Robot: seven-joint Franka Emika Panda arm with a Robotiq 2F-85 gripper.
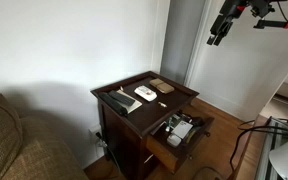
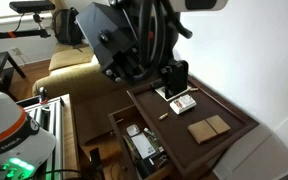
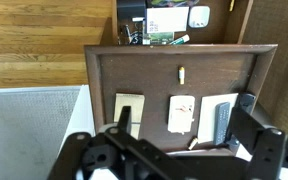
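Observation:
My gripper (image 1: pixel 215 40) hangs high above and to the right of a dark brown cabinet (image 1: pixel 134 119). In the wrist view its two dark fingers stand wide apart, with nothing between them. On the cabinet top lie a white box-like object (image 3: pixel 181 114), a tan notebook (image 3: pixel 129 113), a small tan stick (image 3: pixel 181 75) and a dark remote-like object (image 3: pixel 222 122) on white paper. Below, a drawer (image 1: pixel 161 151) is pulled out, holding white and dark items. Part of the cabinet top is hidden behind the arm in the second exterior view.
A brown couch (image 1: pixel 46 151) stands left of the cabinet, and a white wall (image 1: pixel 74 45) rises behind. Wooden floor (image 1: pixel 216 145) lies to the right of the open drawer. Black cables (image 1: pixel 246 130) run near the robot's base.

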